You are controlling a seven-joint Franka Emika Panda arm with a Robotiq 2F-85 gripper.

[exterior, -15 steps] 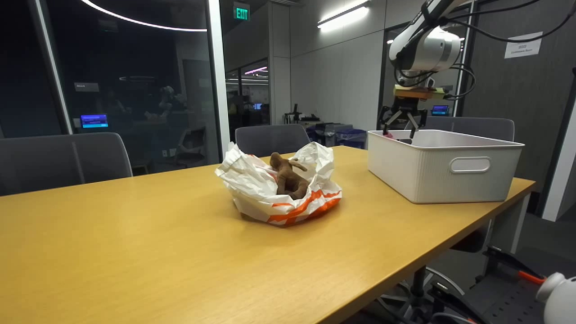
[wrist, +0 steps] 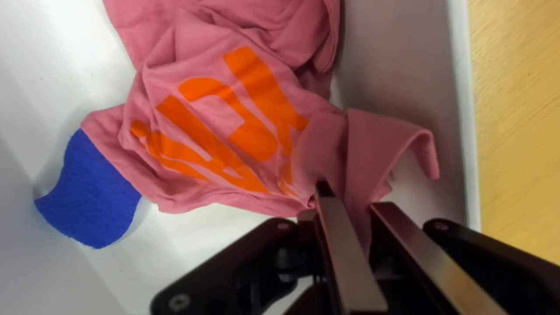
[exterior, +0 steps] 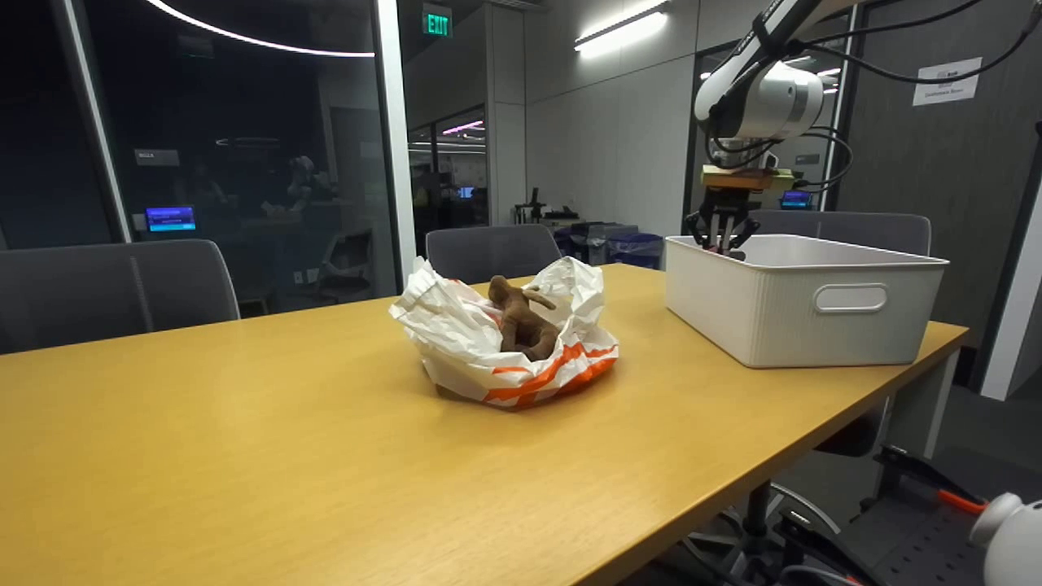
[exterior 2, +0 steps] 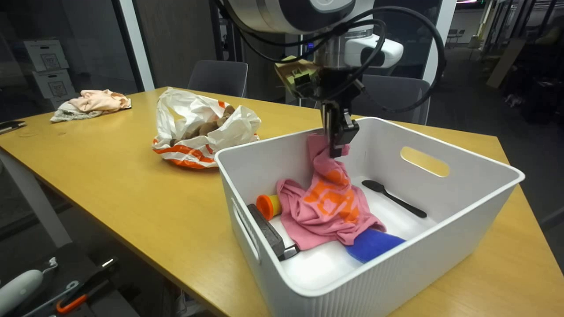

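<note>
A pink cloth [exterior 2: 338, 185] with orange print lies crumpled in the white bin [exterior 2: 465, 203], one corner standing up along the wall. Over that raised part is my gripper, pointing down inside the bin near its wall. Its fingers [wrist: 349, 252] are partly open, with a narrow gap; a fold of the pink cloth runs up between them. Whether both fingers press on the fold is not clear. In exterior view 1 the bin wall hides the cloth almost wholly.
Also in the bin are a blue piece [exterior 2: 372, 244], a black spoon [exterior 2: 394, 198], an orange-lidded yellow tub [exterior 2: 268, 206] and a dark grey object [exterior 2: 267, 230]. A white plastic bag [exterior: 444, 332] holding a brown plush toy [exterior: 523, 317] stands nearby. The table's left side [exterior: 244, 439] is clear.
My gripper's fingers have come from wide apart to much closer together. The arm has shifted slightly left in exterior view 1. The bag and bin have not moved.
</note>
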